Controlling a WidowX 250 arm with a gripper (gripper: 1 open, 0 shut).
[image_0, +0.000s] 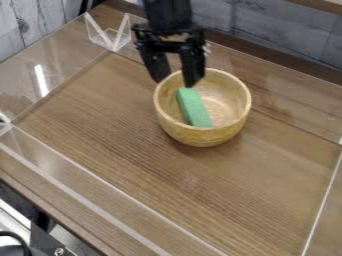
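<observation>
A black robot arm reaches down from the top edge to my gripper (174, 62), which hangs over the back rim of a yellow bowl (233, 122). Its two dark fingers stand apart, open, with nothing seen between them. A green oblong object (194, 108) lies inside the bowl, slanting, below and in front of the gripper.
The wooden table (94, 175) is mostly clear around the bowl. A clear V-shaped plastic object (107, 30) stands at the back left. A dark round object (11, 245) is cut off at the bottom-left corner.
</observation>
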